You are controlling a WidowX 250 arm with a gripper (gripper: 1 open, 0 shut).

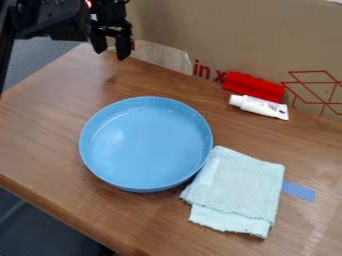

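Note:
My black gripper [111,45] hangs at the top left of the camera view, over the back of the wooden table, open with nothing visible between its fingers. A round blue plate [144,143] lies at the table's middle. A folded pale cloth [235,190] lies to its right, near the front. A white tube [258,105] rests at the back right, beside a red object [253,85].
A cardboard backdrop [241,35] stands along the back of the table [54,120]. A strip of blue tape [299,191] is on the right. The left side of the table is clear.

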